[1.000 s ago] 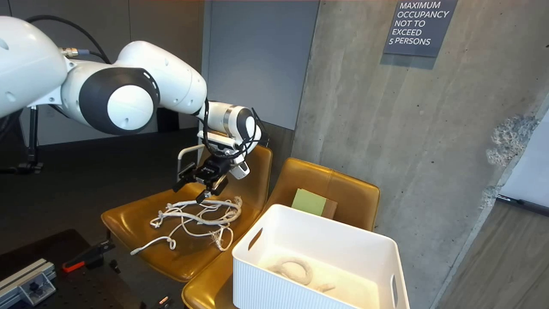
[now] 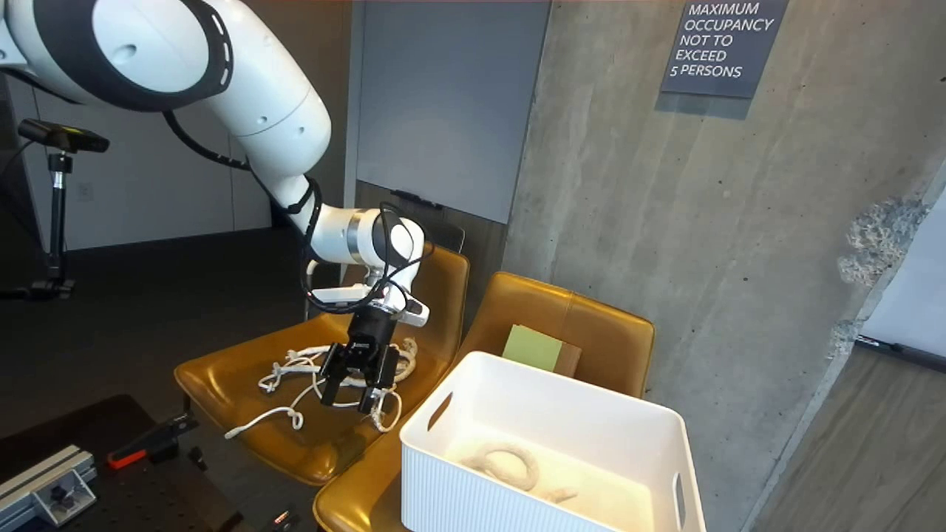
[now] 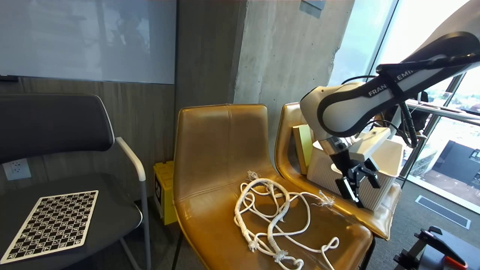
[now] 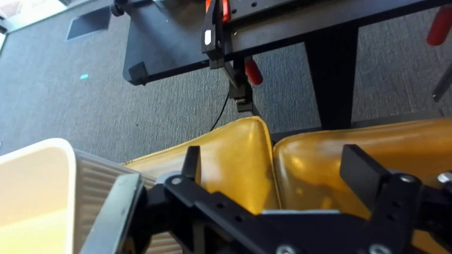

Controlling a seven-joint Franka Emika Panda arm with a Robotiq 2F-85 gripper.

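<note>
A tangle of white rope with frayed, knotted ends lies across the seat of one tan chair. My gripper is open and empty, its fingers pointing down. From exterior view 2 it hangs to the right of the rope, in front of the white bin; no contact with the rope shows. Inside the bin rests a pale rope ring. Looking through the wrist view, bare seat lies between the spread fingers, and no rope appears there.
The bin stands on the second tan chair, with a green block behind it against the backrest. A dark table with a red-marked clamp is close to the chairs' front edges. A checkered board lies on a grey chair.
My gripper has moved lower and turned from a slanted pose to pointing downward. The elbow has swung upward. Rope and bin look unmoved.
</note>
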